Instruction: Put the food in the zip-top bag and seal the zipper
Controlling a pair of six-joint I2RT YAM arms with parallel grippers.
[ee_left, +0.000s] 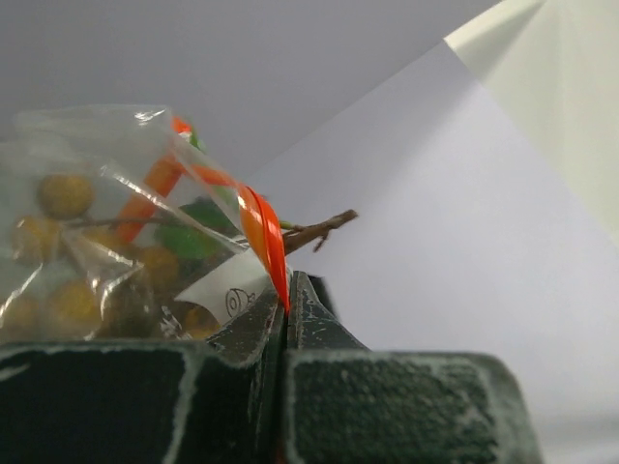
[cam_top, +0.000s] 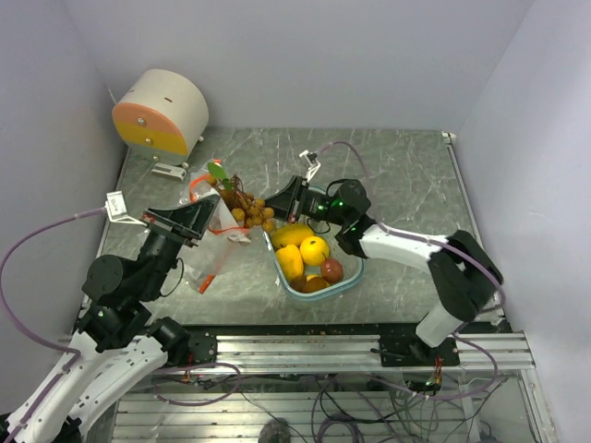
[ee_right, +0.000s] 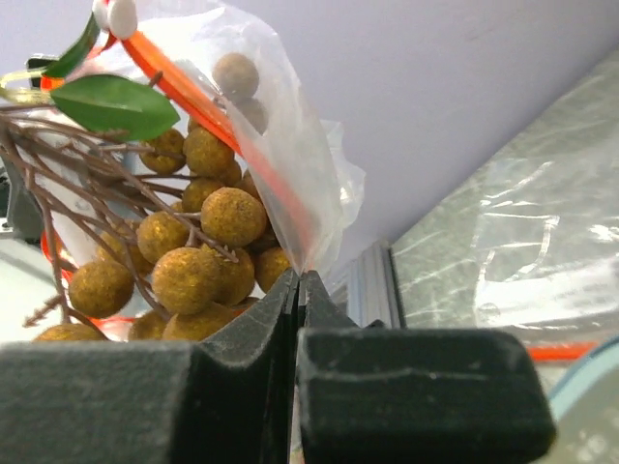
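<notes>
A bunch of brown longans (cam_top: pixel 254 208) with twigs and a green leaf (ee_right: pixel 111 106) sits in the mouth of a clear zip bag (cam_top: pixel 217 245) with orange zipper strips (ee_left: pixel 261 222). My left gripper is shut on the bag's orange-edged rim. My right gripper is shut, just beside the bunch, with the clear bag's edge pinched between its fingertips. Below the right gripper, a light blue plastic basket (cam_top: pixel 343 286) holds yellow mangoes (cam_top: pixel 290 263), a yellow round fruit (cam_top: pixel 314 250) and a red fruit (cam_top: pixel 331 271).
A cream bread box (cam_top: pixel 162 115) with orange and yellow front stands at the back left. Grey walls surround the marble table (cam_top: pixel 397 157). Free room shows at the back right.
</notes>
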